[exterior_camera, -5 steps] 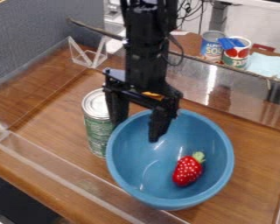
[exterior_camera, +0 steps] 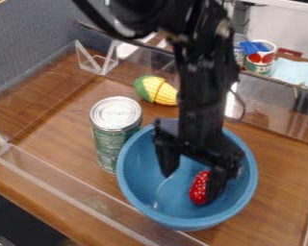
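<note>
A black gripper (exterior_camera: pixel 192 171) reaches down into a blue bowl (exterior_camera: pixel 151 198), its open fingers lowered around a red strawberry (exterior_camera: pixel 199 189) toward the bowl's right side. The strawberry is partly covered by the right finger. A tall tin can (exterior_camera: pixel 115 134) stands just left of the bowl on the wooden surface.
A yellow corn toy (exterior_camera: pixel 156 90) lies behind the can. A red-and-white can (exterior_camera: pixel 258 63) and a light blue cloth (exterior_camera: pixel 296 73) sit at the back right beyond a clear barrier. The wooden surface (exterior_camera: pixel 51 131) left of the can is clear.
The gripper has moved down and to the right into the bowl, over the strawberry, which it now partly hides. The corn toy has come into view behind it.
</note>
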